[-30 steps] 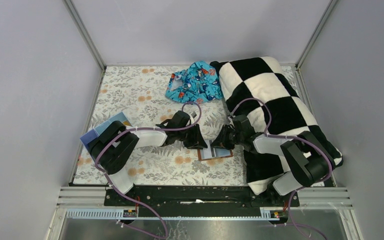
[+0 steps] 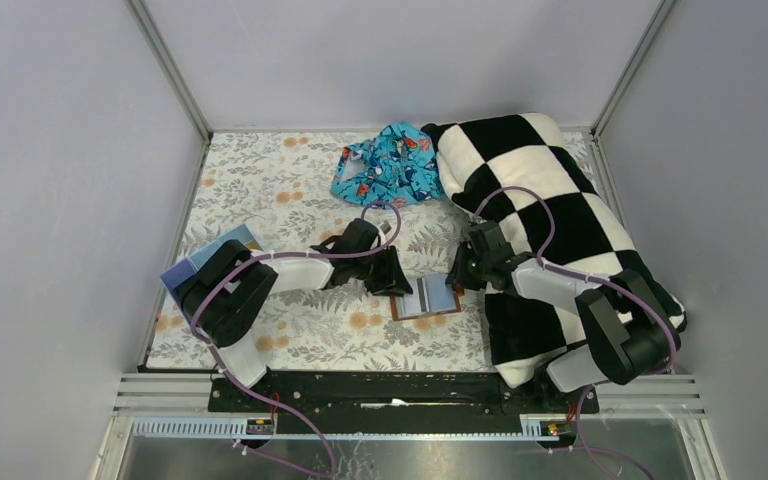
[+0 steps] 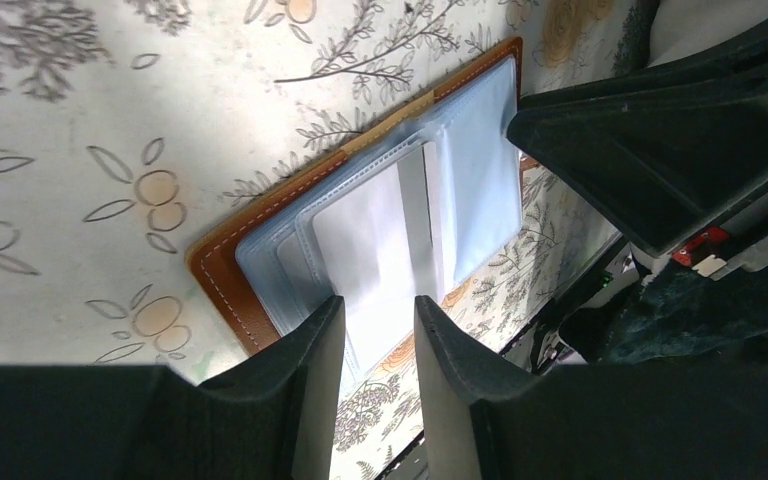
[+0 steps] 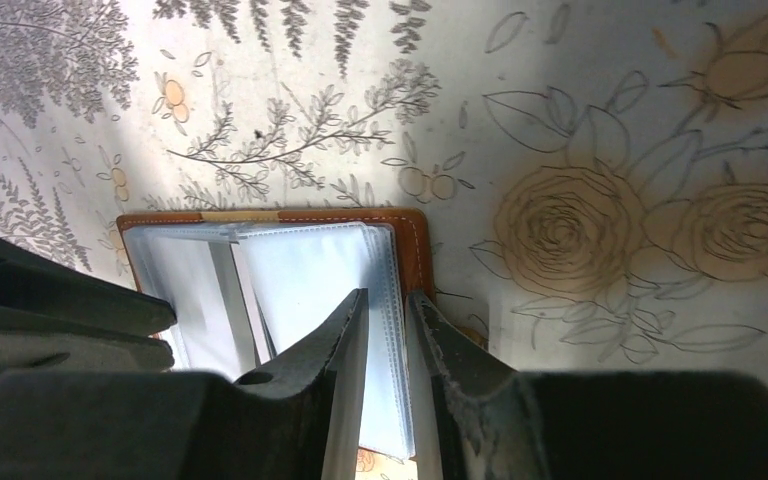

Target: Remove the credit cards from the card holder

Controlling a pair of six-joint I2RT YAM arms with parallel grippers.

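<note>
The card holder [image 2: 425,298] lies open on the patterned mat: brown leather edge, clear pale sleeves, with white cards [image 3: 360,240] inside. My left gripper [image 2: 395,282] is low over its left part; in the left wrist view its fingertips [image 3: 335,320] are slightly apart, on or just over a white card, nothing clearly between them. My right gripper [image 2: 458,280] is at the holder's right end; in the right wrist view its fingertips [image 4: 360,310] are part open at the edge of the right sleeve [image 4: 310,280], whether around that edge I cannot tell.
A black and white checkered cushion [image 2: 530,175] fills the right side beside the right arm. A blue patterned cloth [image 2: 390,165] lies at the back. A blue folded item [image 2: 185,275] is at the far left. The mat's middle left is clear.
My right gripper has moved right and up, toward the holder's right end. The holder has shifted slightly left. The left arm has moved very little.
</note>
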